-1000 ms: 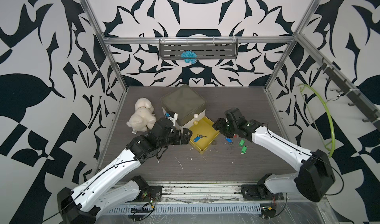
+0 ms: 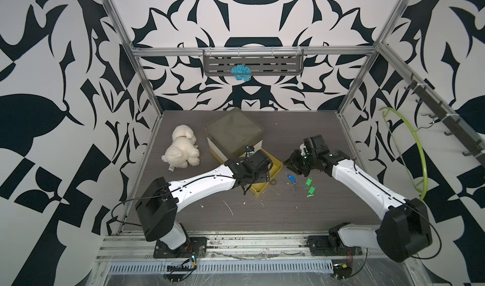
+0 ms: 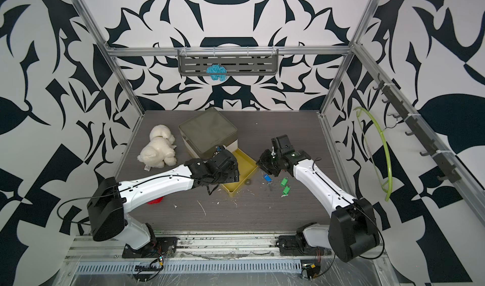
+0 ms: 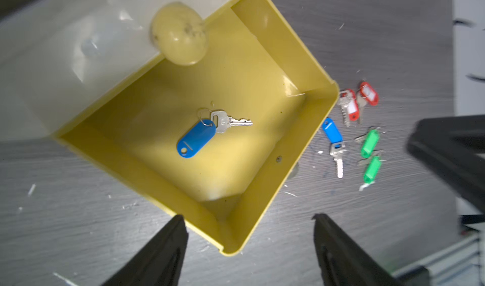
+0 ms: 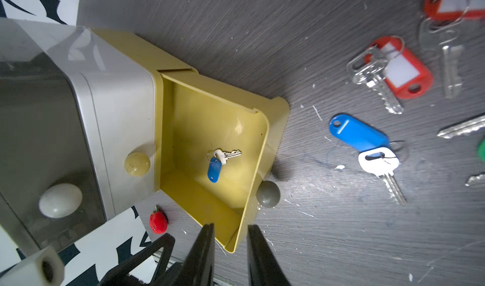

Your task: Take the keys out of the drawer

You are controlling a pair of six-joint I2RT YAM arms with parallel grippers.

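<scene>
A key with a blue tag lies in the open yellow drawer of the box. My left gripper hangs over the drawer, open, with nothing between its fingers. My right gripper is to the drawer's right, open and empty. Outside the drawer, keys with red tags, a blue tag and green tags lie on the table.
A white plush toy sits left of the box. A red strawberry-like object lies near the drawer, which has a grey knob on its front. The table behind the box is largely clear.
My left gripper has moved right over the drawer, its arm swinging up. The right gripper went slightly right.
</scene>
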